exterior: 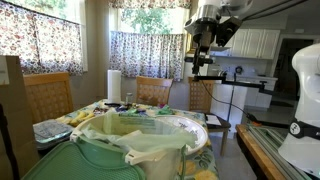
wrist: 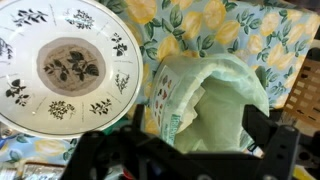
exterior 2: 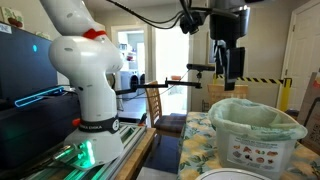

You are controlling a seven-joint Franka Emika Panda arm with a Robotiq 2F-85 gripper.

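My gripper [exterior 2: 229,78] is open and empty, pointing down above the bin and clear of it; its fingers show dark at the top of exterior view 1. A bin [exterior 2: 255,152] with a printed side stands on the table, lined with a pale green bag [exterior 2: 258,119] folded over the rim. From the wrist view, the open bag [wrist: 232,92] lies below and between my fingers, with something whitish and crumpled [wrist: 200,116] inside. Beside the bin is a large white plate [wrist: 77,112] with a brown centre and leaf prints.
A green rounded object [exterior: 85,165] fills the near left of exterior view 1. A paper towel roll [exterior: 114,86] and small items stand farther back on the flowered tablecloth [wrist: 222,22]. Wooden chairs [exterior: 48,98] surround the table.
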